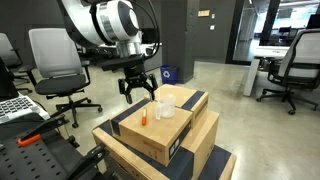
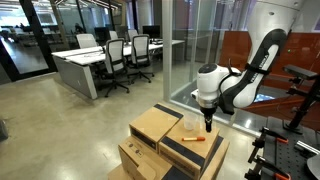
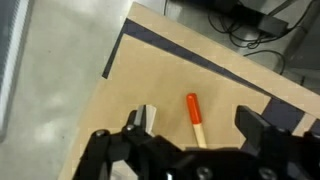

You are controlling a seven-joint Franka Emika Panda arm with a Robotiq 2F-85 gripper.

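Note:
My gripper (image 1: 140, 96) hangs over the near end of a cardboard box (image 1: 170, 146), its fingers wide open and empty. An orange-and-tan marker-like stick (image 1: 144, 117) lies on the box top. Beside it stands a clear cup (image 1: 165, 108). From the other side, exterior view 2 shows the stick (image 2: 194, 139) and the cup (image 2: 188, 124) near each other. In the wrist view, the stick (image 3: 195, 113) lies below the gap between my spread fingers, orange end away from the gripper; a white piece (image 3: 150, 118) shows by the other finger, its identity unclear.
Dark tape stripes run across the box. Another cardboard box top (image 2: 158, 122) adjoins it. A dark table (image 1: 38, 150) borders the left in exterior view 1. Office chairs (image 1: 296, 70) stand well back, and open floor (image 2: 70, 140) surrounds the boxes.

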